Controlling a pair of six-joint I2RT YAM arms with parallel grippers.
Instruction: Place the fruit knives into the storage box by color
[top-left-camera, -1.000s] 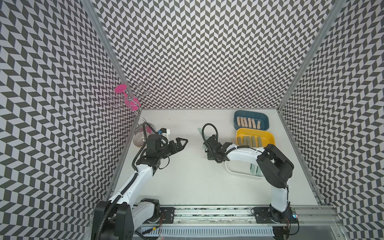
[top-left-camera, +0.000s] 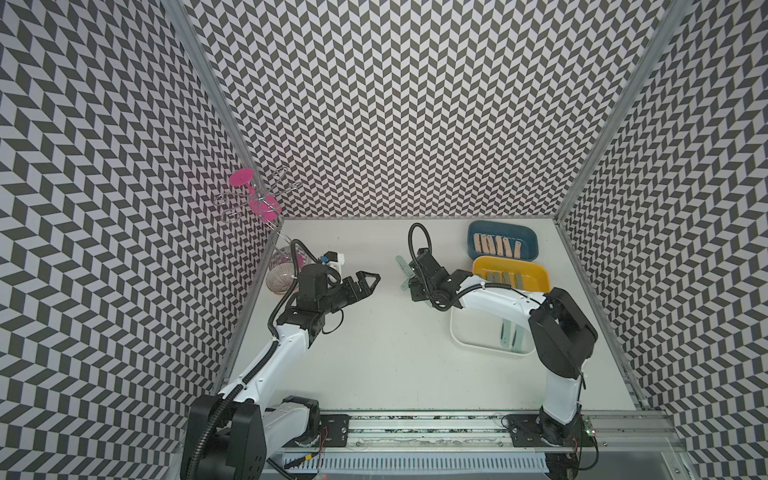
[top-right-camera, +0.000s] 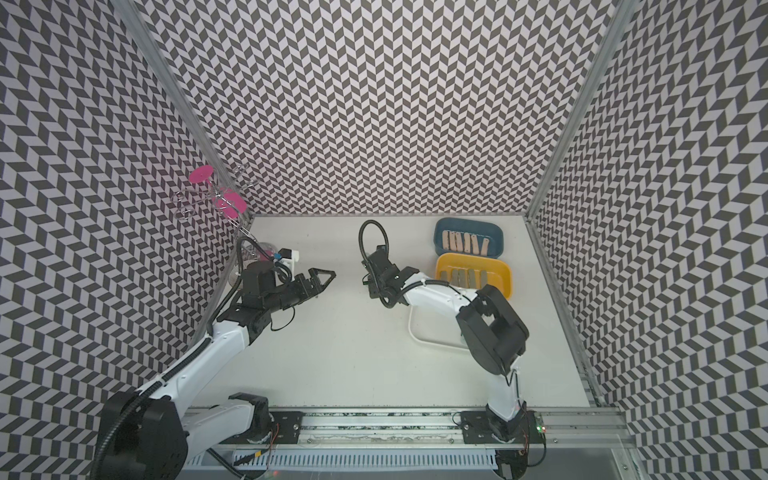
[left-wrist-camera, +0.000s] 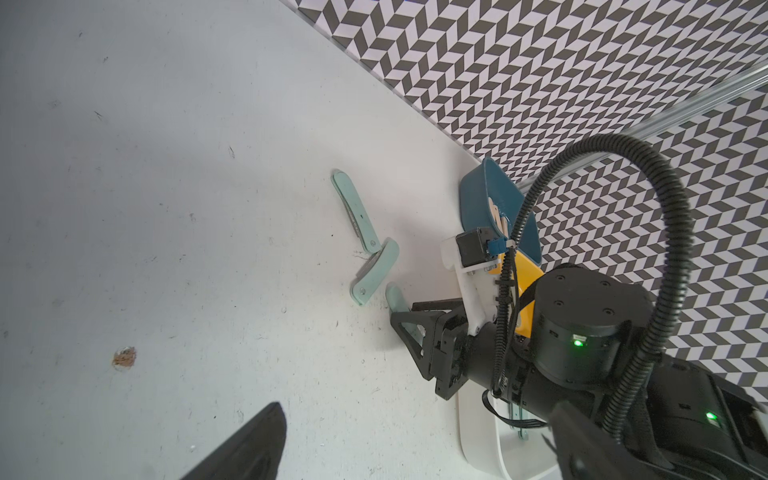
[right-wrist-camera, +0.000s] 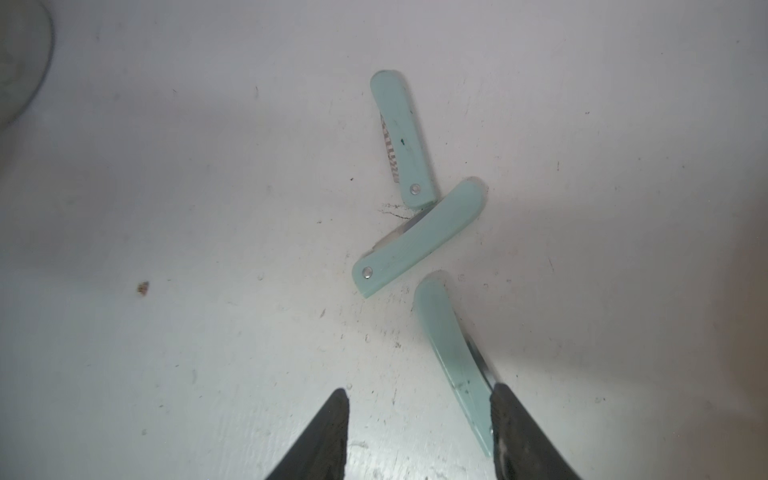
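Three mint-green folding knives lie on the white table in the right wrist view: the upper knife, the middle knife slanting against its end, and the nearest knife. Over that last one my right gripper is open; its right finger overlaps the knife's lower end, and whether they touch I cannot tell. In the left wrist view, the arm hides part of this knife. My left gripper stands open with empty fingers, left of the knives. The white box holds mint knives, partly hidden by the right arm.
Behind the white box are a yellow box with several grey knives and a blue box with several pinkish knives. A glass bowl and a pink-and-wire object stand at far left. The front middle table is clear.
The right gripper has shifted. The left arm has barely moved.
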